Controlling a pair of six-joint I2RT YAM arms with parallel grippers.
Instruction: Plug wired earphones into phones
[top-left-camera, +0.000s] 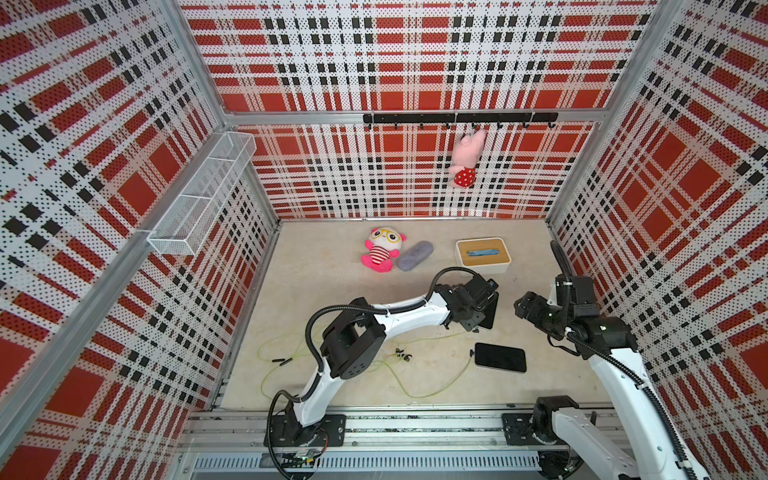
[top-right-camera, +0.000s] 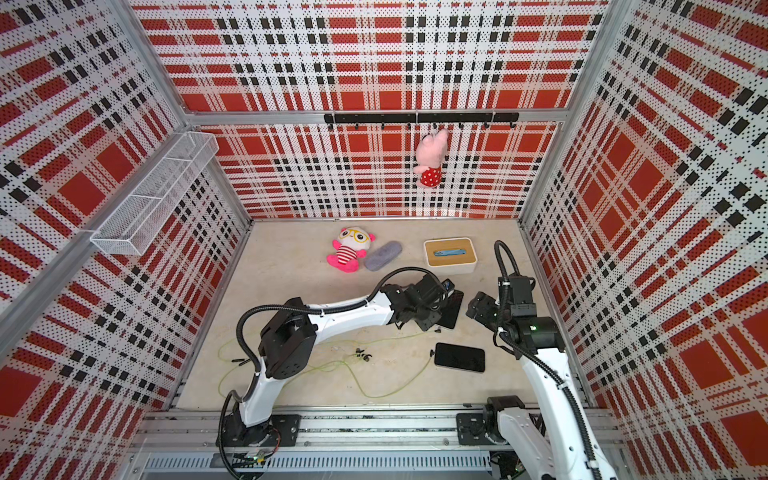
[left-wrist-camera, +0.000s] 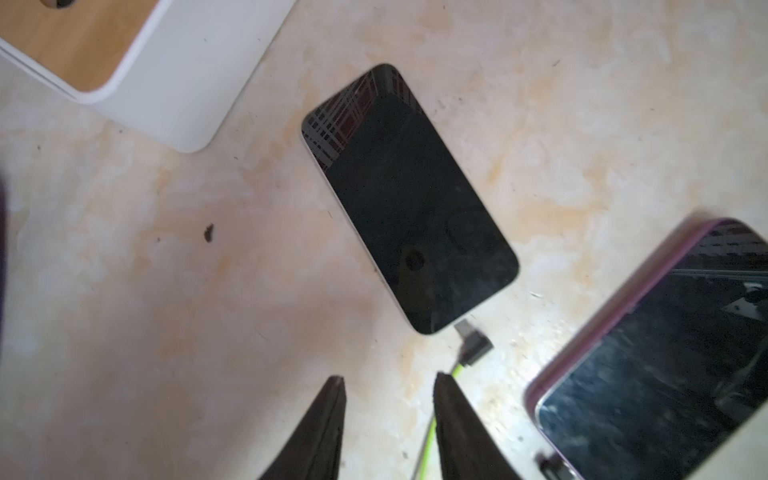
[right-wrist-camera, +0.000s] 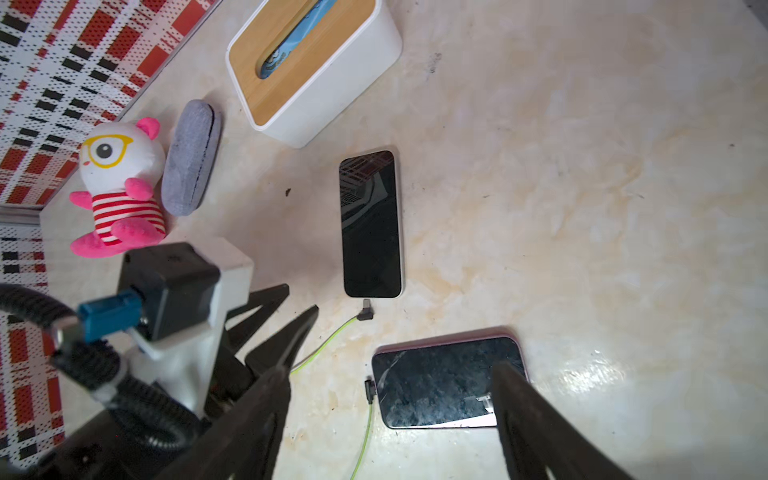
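Note:
A black phone (left-wrist-camera: 408, 200) lies face up on the table, and a dark plug (left-wrist-camera: 475, 347) on a yellow-green cable rests just off its lower end. Close by, a pink-edged phone (right-wrist-camera: 448, 381) has another dark plug (right-wrist-camera: 369, 390) at its short end; whether that one is seated I cannot tell. My left gripper is open above the table beside the first plug, nothing between its fingers. Over on the right, my right gripper hangs above the table with its fingers well apart, so open, with both phones in sight below it.
Behind the phones stands a white box (right-wrist-camera: 336, 88) with a wooden top. A pink plush toy (right-wrist-camera: 124, 188) and a grey case (right-wrist-camera: 190, 157) sit at the back left. Thin cable (top-left-camera: 412, 393) loops across the front left. The table's right side is clear.

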